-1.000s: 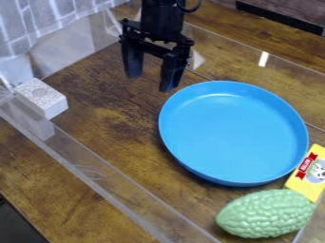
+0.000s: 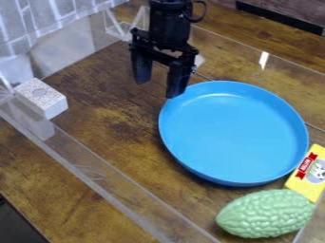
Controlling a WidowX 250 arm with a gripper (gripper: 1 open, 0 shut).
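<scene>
The black gripper (image 2: 162,71) hangs over the wooden table at the top centre of the camera view, just behind the blue plate (image 2: 233,133). Its two dark fingers point down, spaced apart, and I see nothing held between them. A small pale thing behind it is partly hidden.
A white speckled block (image 2: 40,98) sits at the left beside a clear plastic wall. A green textured object (image 2: 264,214) and a yellow packet (image 2: 306,171) lie at the lower right. The left middle of the table (image 2: 114,142) is bare.
The gripper has moved slightly to the right over the last second, and a pale thing behind it now shows. The objects on the table have not moved.
</scene>
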